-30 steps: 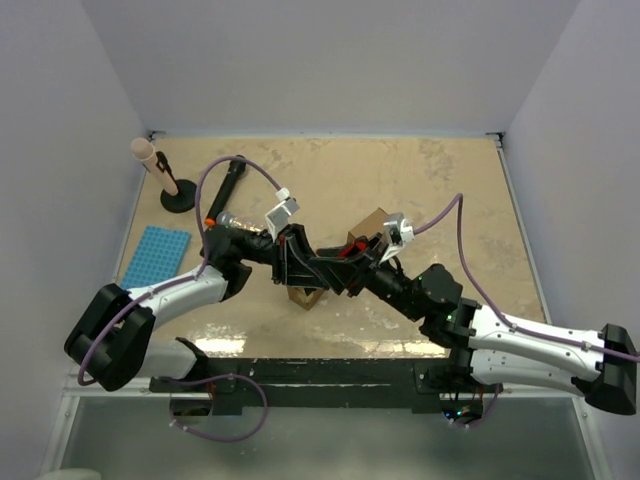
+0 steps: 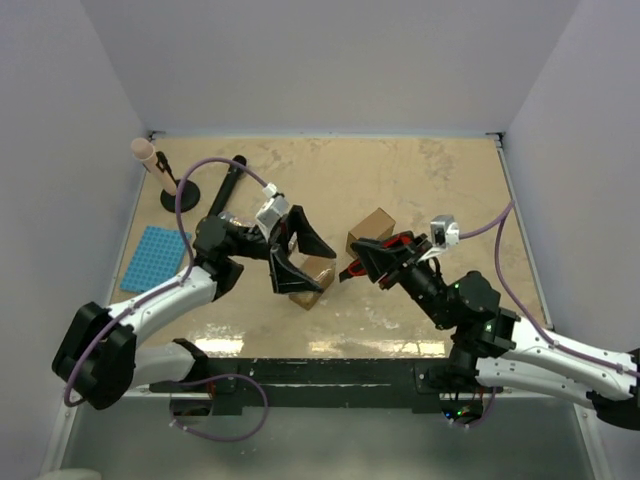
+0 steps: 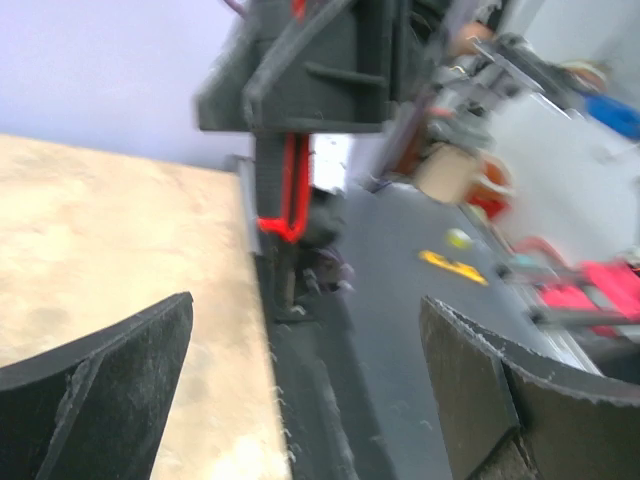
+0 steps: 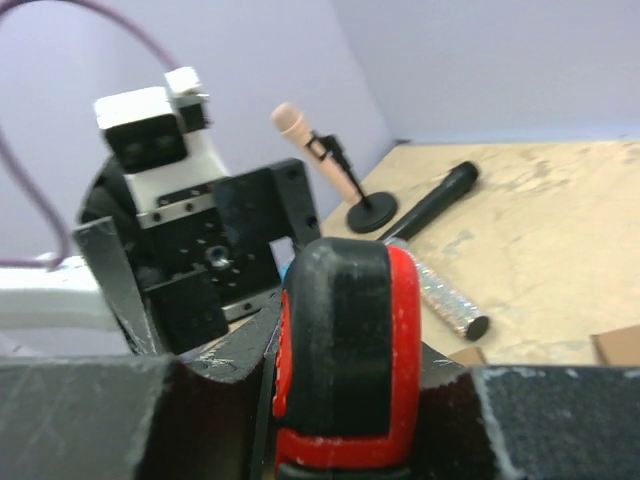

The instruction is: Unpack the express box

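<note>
My right gripper [image 2: 383, 262] is shut on a red-and-black tool [image 4: 340, 350], probably a cutter, which points left over the table. My left gripper [image 2: 298, 252] stands open to the left of it, nothing between its fingers; in the left wrist view its fingers [image 3: 110, 390] are spread wide. Below and between the grippers lies a small cardboard box [image 2: 308, 298], partly hidden by the left gripper. A second cardboard box [image 2: 370, 226] sits behind the tool.
At the back left stand a microphone on a stand [image 2: 150, 160] and a black bar [image 2: 228, 182]. A glittery cylinder [image 4: 450, 300] lies near them, and a blue mat [image 2: 155, 258] is at left. The back right of the table is clear.
The grippers have separated: the right one moved rightward with the red-and-black tool, and the left one shifted slightly left and now shows open, fingers apart.
</note>
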